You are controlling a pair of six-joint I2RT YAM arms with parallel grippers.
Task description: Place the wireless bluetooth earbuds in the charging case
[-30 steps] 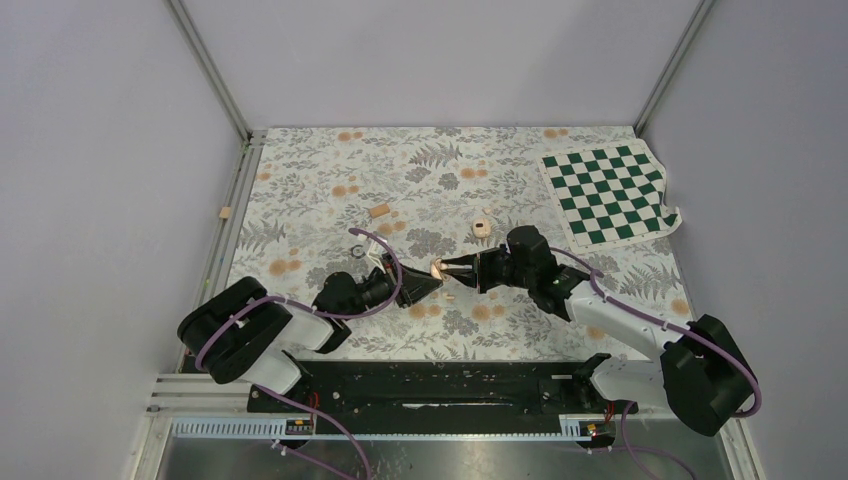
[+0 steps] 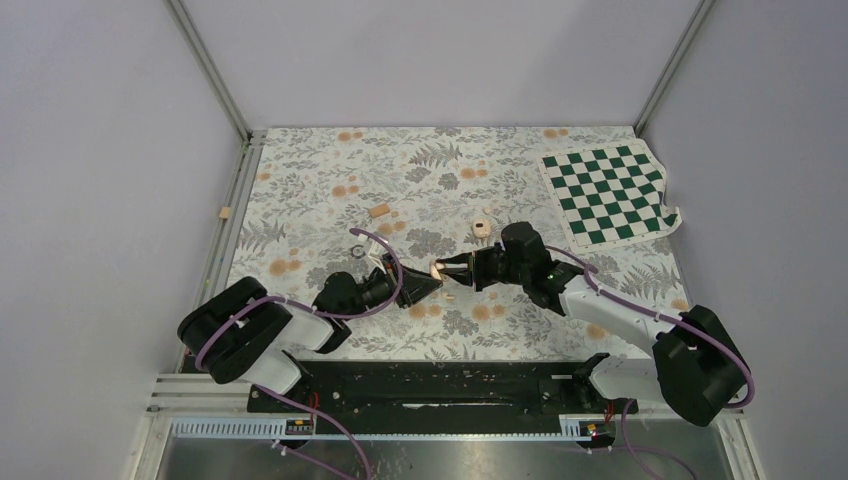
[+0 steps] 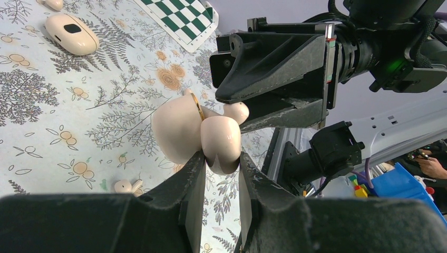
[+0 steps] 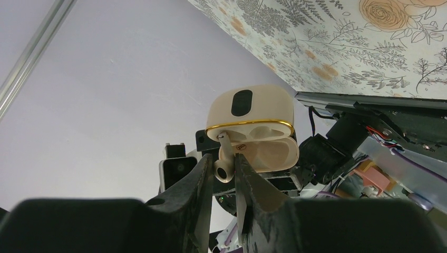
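My left gripper is shut on an open white charging case (image 3: pixel 176 129) with a gold rim, held above the middle of the table. My right gripper is shut on a white earbud (image 4: pixel 225 154). The earbud's stem tip meets the left well of the case (image 4: pixel 250 108) in the right wrist view; I cannot tell how far in it is. In the top view both grippers meet at the case (image 2: pixel 436 272).
A second white case or mouse-shaped object (image 3: pixel 72 34) lies behind, with small white pieces (image 3: pixel 123 186) on the floral cloth. A checkered board (image 2: pixel 610 195) is at back right. The left of the table is fairly clear.
The right arm has shifted slightly toward the back of the table over the last second. The left arm looks unmoved, and both grippers stay together at the case.
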